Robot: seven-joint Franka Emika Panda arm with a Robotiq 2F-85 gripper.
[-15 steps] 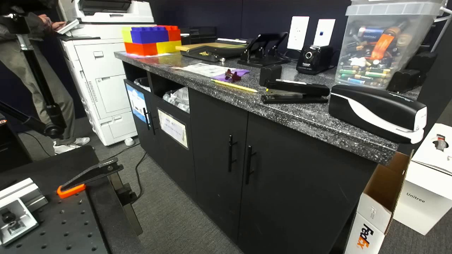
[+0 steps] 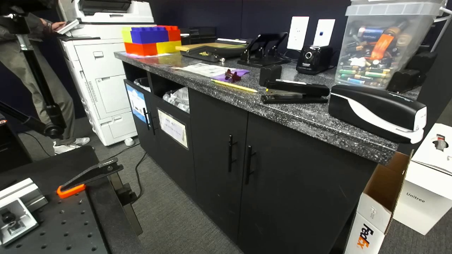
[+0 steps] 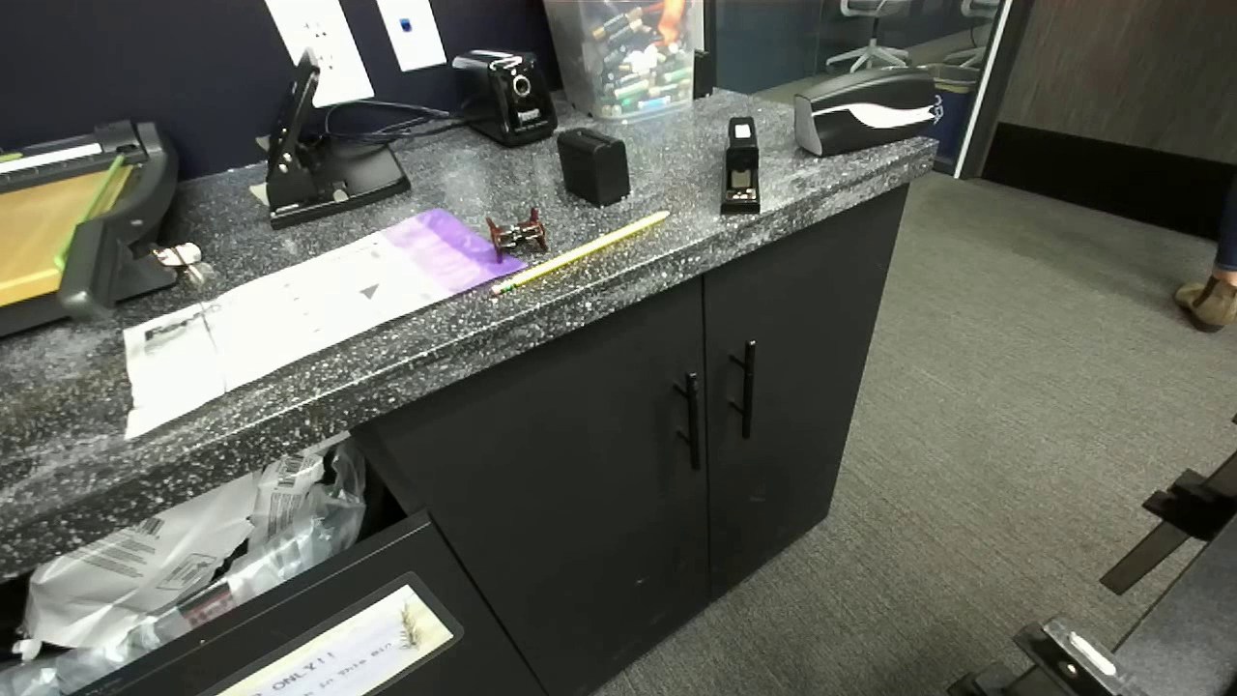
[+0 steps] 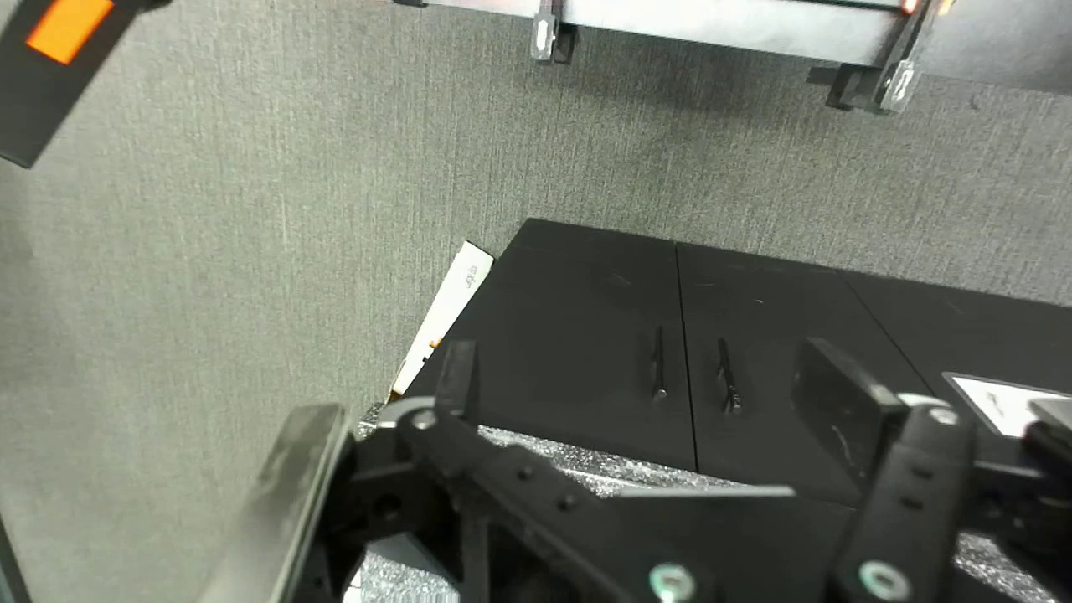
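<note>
In the wrist view my gripper stands open, its fingers far apart with nothing held between them. Behind the gap are the black cabinet doors and their handles [image 4: 658,363]. Neither exterior view shows the gripper. On the speckled countertop [image 3: 383,377] lie a yellow pencil [image 3: 591,248], a dark red clip-like piece [image 3: 517,236] and a white and purple paper sheet [image 3: 313,296]. A black stapler [image 3: 741,168] and a black block [image 3: 593,166] are to their right. A black and white electric stapler [image 2: 377,112] sits near the counter's end.
Toward the wall stand a pencil sharpener [image 2: 314,59], a hole punch [image 2: 265,50], a clear battery bin [image 2: 381,46] and a paper trimmer [image 3: 70,220]. Large toy bricks [image 2: 148,40] occupy the far end. Boxes [image 2: 377,203] sit beside the cabinet. Carpet [image 4: 251,251] lies open in front.
At the far left, the standing person's hands have shifted slightly. Everything on the counter is where it was.
</note>
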